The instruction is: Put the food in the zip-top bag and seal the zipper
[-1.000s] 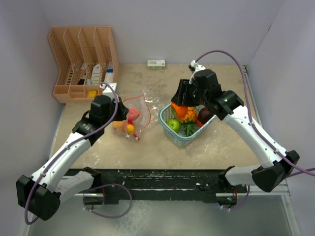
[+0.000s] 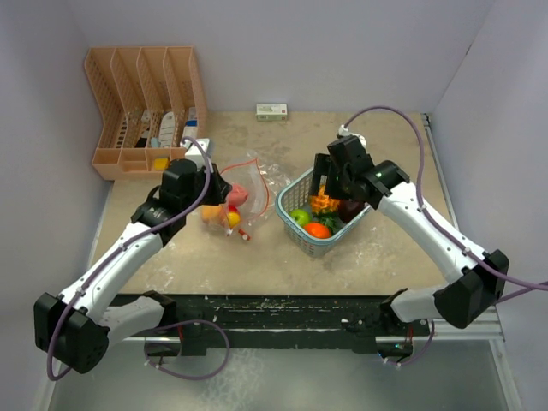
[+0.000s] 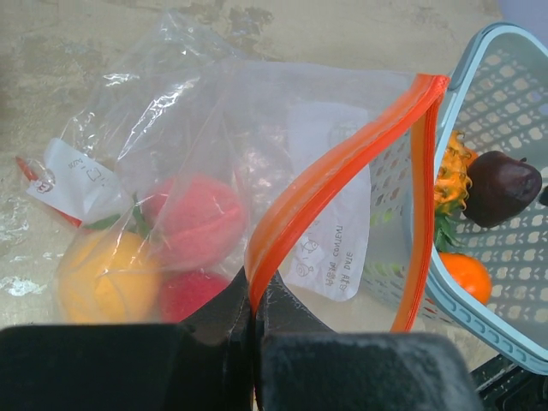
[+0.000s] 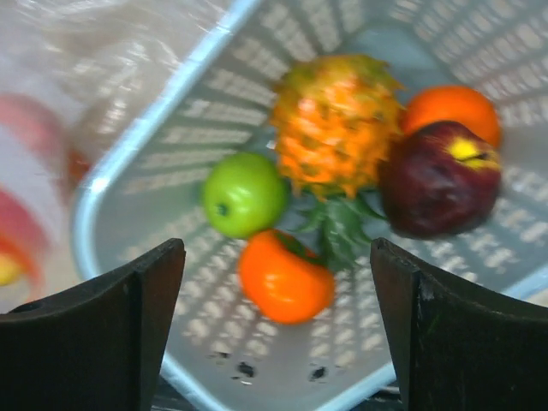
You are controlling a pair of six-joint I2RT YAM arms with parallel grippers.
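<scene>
The clear zip top bag has an orange zipper rim, and its mouth gapes toward the basket. My left gripper is shut on the rim's near end. Through the film show a yellow-orange round food, a pink-red one and a darker red one. Above the basket, my right gripper is open, nothing between its fingers. Beneath it lie a green apple, a pineapple, a dark purple fruit, an orange food and another orange piece.
The pale blue basket stands just right of the bag. A tan divided rack occupies the back left, and a small box lies at the back. Bare table stretches in front.
A second ago my right gripper held an orange food over the basket; that food now lies in the basket's front. The open right gripper has moved slightly. The left arm shifted slightly.
</scene>
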